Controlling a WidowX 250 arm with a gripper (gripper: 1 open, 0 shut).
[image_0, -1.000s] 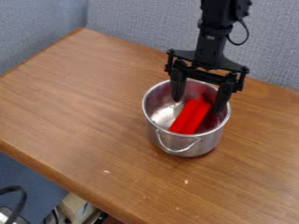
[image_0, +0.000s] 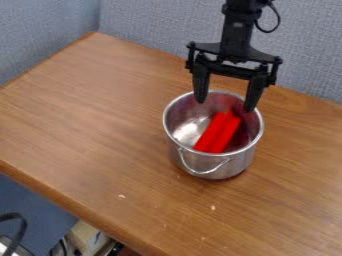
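A silver metal pot (image_0: 190, 154) with a wire handle stands toward the right on the wooden table. Inside it lies a red elongated object (image_0: 217, 135), slightly tilted across the bottom. Above the pot hangs my black gripper (image_0: 225, 100), open, its two fingers spread wide over the pot's left and right rim areas, with nothing seen between them.
The wooden table (image_0: 94, 110) is clear to the left and in front of the pot. A grey padded wall (image_0: 160, 25) runs behind it. Dark cables and a blue floor show at the lower left.
The gripper has shifted a little up compared with a second ago, when it sat lower over the pot. The pot and red object look unchanged.
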